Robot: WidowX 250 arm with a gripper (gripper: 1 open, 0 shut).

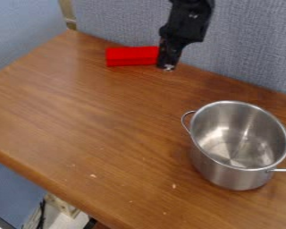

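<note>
My black gripper [168, 63] hangs near the back of the table, its tip at the right end of a red block [131, 56]. The gripper looks shut, with nothing visible between its fingers; whether it touches the block is unclear. A steel pot [236, 170] with two handles stands at the front right of the table.
The wooden table [86, 125] is clear in the middle and on the left. A grey padded wall [253, 45] runs behind it. The table's left edge runs along a blue-grey padded wall.
</note>
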